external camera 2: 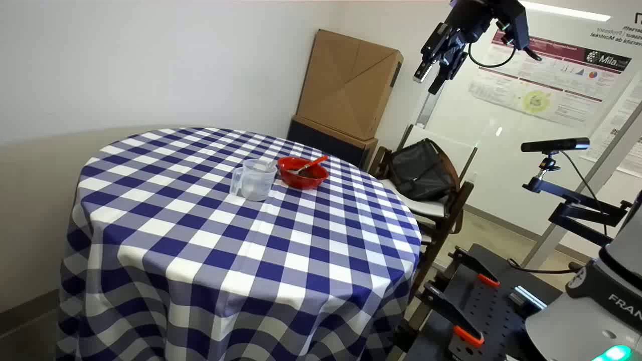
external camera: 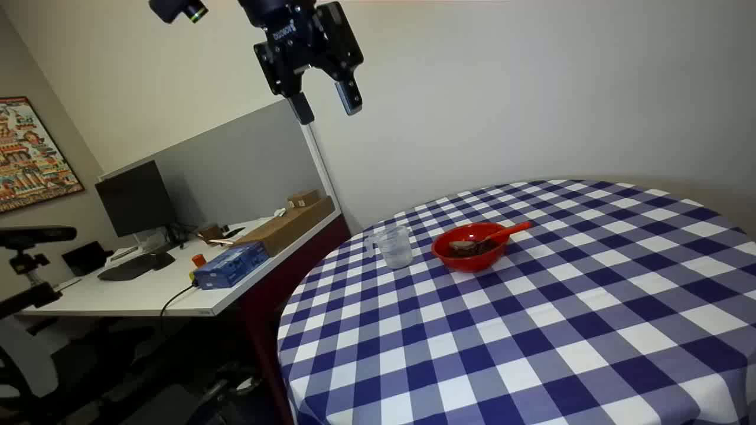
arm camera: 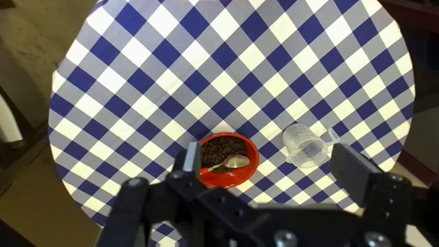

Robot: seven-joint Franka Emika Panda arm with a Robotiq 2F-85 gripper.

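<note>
High above the table, my gripper (external camera: 324, 107) stands open, its two fingers wide apart with nothing between them. A red bowl (external camera: 468, 263) sits on the checkered tablecloth, holding dark brown beans (arm camera: 220, 150) that look like coffee beans. In it rests a spoon (arm camera: 236, 161) with a metal head and a red handle (external camera: 514, 231) that leans over the rim. Beside the bowl is a clear plastic measuring cup (external camera 2: 257, 182), upright and apart from it; it looks empty in the wrist view. Part of the spoon's handle is hidden by my finger in the wrist view.
The round table's blue and white cloth (external camera 2: 204, 240) is otherwise bare, with wide free room around bowl and cup. A white desk (external camera: 159, 283) with a blue box (external camera: 231, 266) stands to one side. Chairs with a black bag (external camera 2: 423, 170) stand beyond the table.
</note>
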